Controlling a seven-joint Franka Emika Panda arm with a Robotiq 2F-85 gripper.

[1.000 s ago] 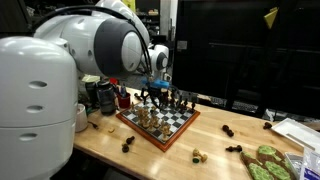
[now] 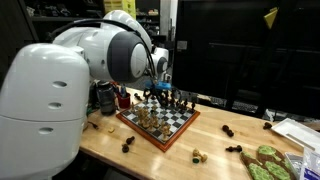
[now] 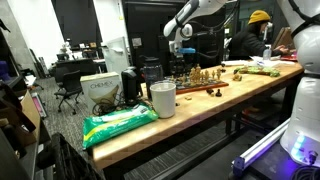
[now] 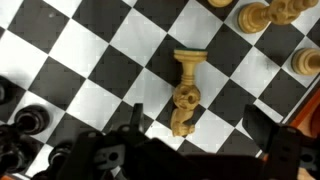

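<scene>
In the wrist view a light wooden chess piece (image 4: 186,95) with a green felt base lies on its side on the black-and-white chessboard (image 4: 122,70). My gripper is open above it, its two dark fingers well apart to left and right, and the piece's lower end lies between them in view. Nothing is held. Exterior view 1 shows the chessboard (image 2: 183,113) on the wooden table, with my gripper (image 2: 158,92) over its far part.
Light pieces (image 4: 254,17) stand to the upper right in the wrist view, dark pieces (image 4: 31,120) to the lower left. Loose pieces (image 2: 199,156) lie off the board. A white tray (image 2: 298,133) and a green patterned item (image 2: 262,165) are at the right.
The arm has shifted slightly toward the right and lower in exterior view 1. The pieces on the board look unchanged.
</scene>
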